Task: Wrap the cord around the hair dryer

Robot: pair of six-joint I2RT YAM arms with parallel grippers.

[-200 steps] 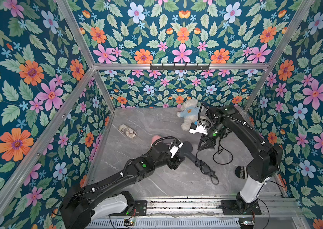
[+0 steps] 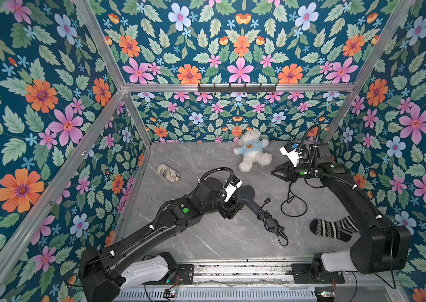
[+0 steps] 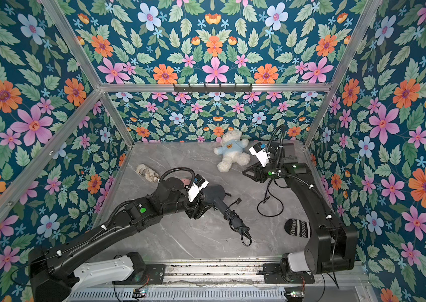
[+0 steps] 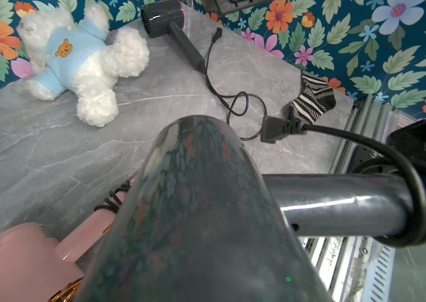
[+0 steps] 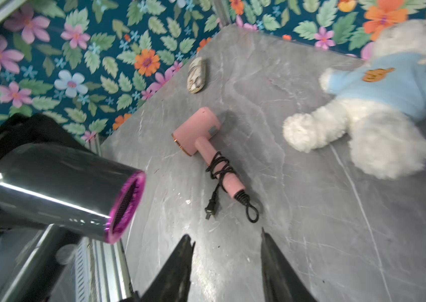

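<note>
A dark grey hair dryer (image 2: 246,193) is held off the table by my left gripper (image 2: 231,207), shut on its body end; the fingers themselves are hidden. Its glossy barrel fills the lower middle of the left wrist view. Black cord (image 4: 414,201) loops around the far part of the handle (image 4: 338,201), and the plug (image 4: 275,129) sticks out to the side. A small cord loop (image 2: 283,240) hangs past the handle's end. My right gripper stands open above the table, apart from the dryer, with nothing between its fingers.
A pink hair dryer (image 5: 198,130) with wrapped cord lies on the table. Another dark dryer (image 4: 165,20) with a loosely looped cord (image 4: 245,100) lies at the right. Teddy bear (image 5: 384,95), striped sock (image 2: 331,229) and a pale rolled item (image 2: 167,172) lie around.
My right gripper has swung back and right, away from the held dryer. The dryer's handle and plug have shifted slightly while the left arm moved little.
</note>
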